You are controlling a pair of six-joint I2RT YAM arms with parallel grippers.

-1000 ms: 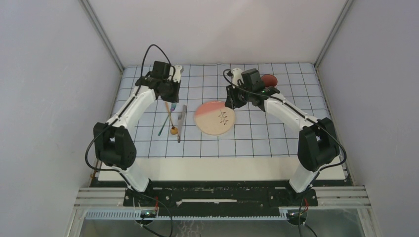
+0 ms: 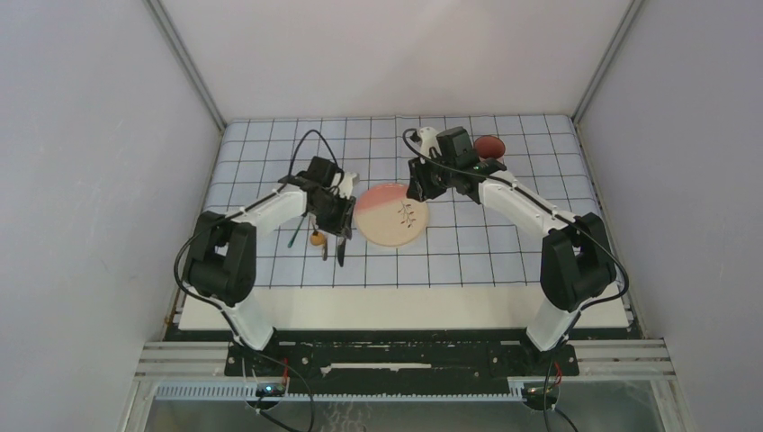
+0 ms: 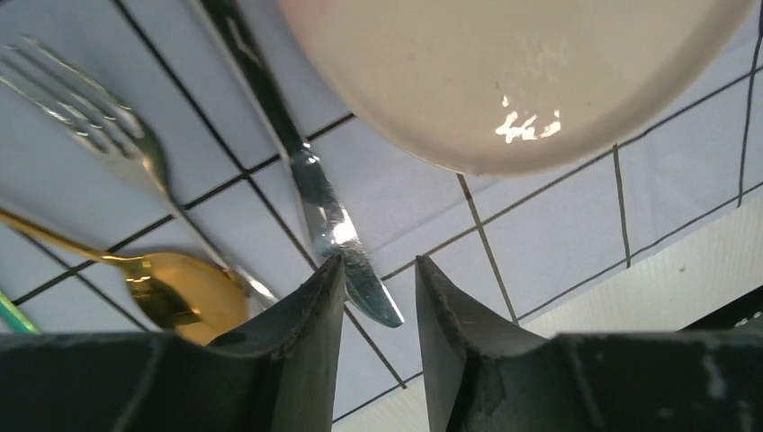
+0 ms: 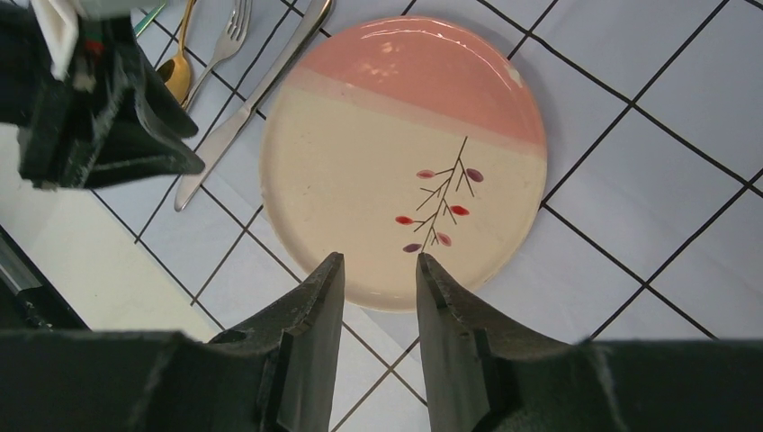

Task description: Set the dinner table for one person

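A round plate (image 2: 382, 229), cream with a pink band and a twig pattern, lies mid-table. Left of it a silver knife (image 3: 322, 202) rests on the cloth, apart from the rim, in the left wrist view. Over the knife hovers my left gripper, open and empty. Farther left are a silver fork (image 3: 155, 166) and a gold spoon (image 3: 193, 288), whose bowl touches or overlaps the fork's handle. My right gripper has its fingers apart over the plate's edge, holding nothing.
A thin green utensil (image 2: 295, 236) lies left of the spoon. A dark red bowl (image 2: 489, 147) stands at the back right, partly behind the right arm. The grid cloth (image 2: 486, 256) is clear right of the plate.
The knife has shifted right, from against the fork to beside the plate. My left gripper has come forward and right, over the knife. The right arm has barely moved.
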